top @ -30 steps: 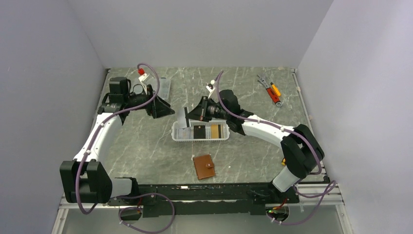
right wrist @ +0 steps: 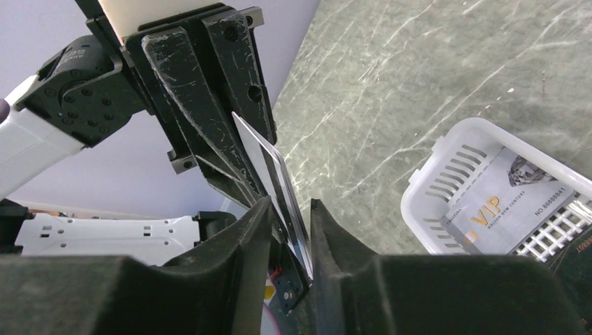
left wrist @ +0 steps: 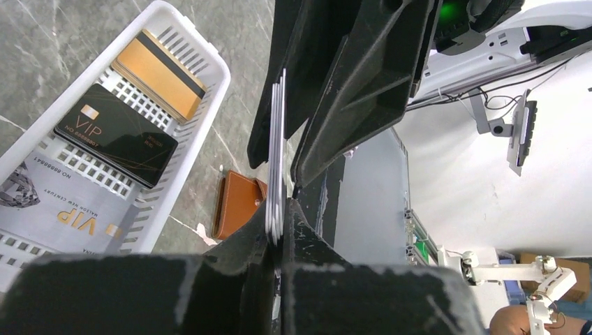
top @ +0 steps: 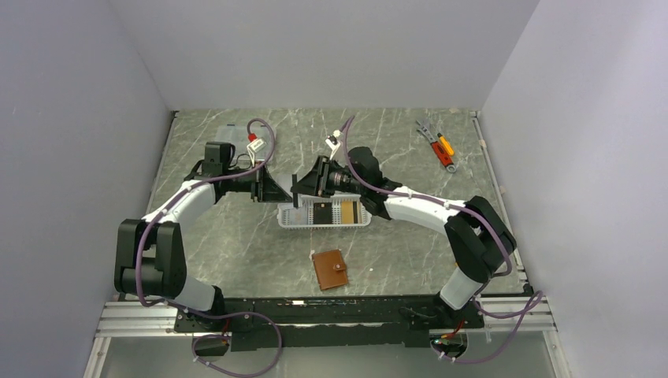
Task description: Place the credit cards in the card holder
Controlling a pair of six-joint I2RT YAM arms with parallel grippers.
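Observation:
My left gripper [top: 274,190] is shut on a thin stack of cards [left wrist: 276,153], held on edge over the white basket [top: 283,224]. My right gripper [top: 307,183] is part open, its fingertips either side of or beside the same stack. Black VIP cards [left wrist: 115,139], gold cards [left wrist: 157,73] and silver VIP cards [right wrist: 499,209] lie in the basket. The brown leather card holder [top: 330,269] rests on the table in front of the basket.
Red-handled tools [top: 437,150] lie at the back right. A clear tray [top: 232,132] sits behind my left arm. Side walls bound the table; its front middle is mostly clear.
My left gripper moved right and forward to the stack and shut on it. My right gripper has shifted slightly and loosened around the cards.

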